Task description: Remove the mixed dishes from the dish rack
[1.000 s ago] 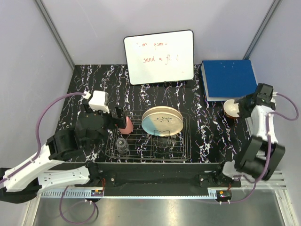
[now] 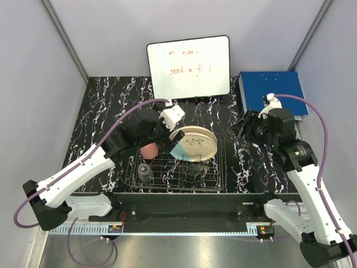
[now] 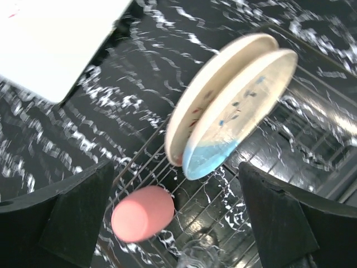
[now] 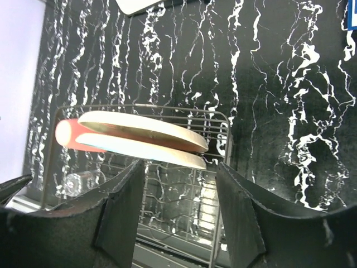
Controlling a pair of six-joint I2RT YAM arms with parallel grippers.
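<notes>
Two cream plates with a leaf pattern and pale blue patch [image 3: 234,117] stand on edge in the wire dish rack [image 2: 220,178], beside a pink cup [image 3: 142,215] and a clear glass [image 2: 145,173]. My left gripper [image 2: 173,139] is open above the rack's left part, with the plates and cup between and below its fingers in the left wrist view. My right gripper [image 2: 241,128] hangs above the rack's right side, fingers apart and empty, over the plates' right end in the right wrist view.
A blue board [image 2: 270,92] lies at the back right and a whiteboard [image 2: 189,67] stands at the back. Dark marble counter is clear to the left of the rack; a bowl stands on the counter to the right. The right arm hides part of the right counter.
My right gripper has come left from beside a bowl at the right to above the rack. My left gripper has moved right, toward the plates.
</notes>
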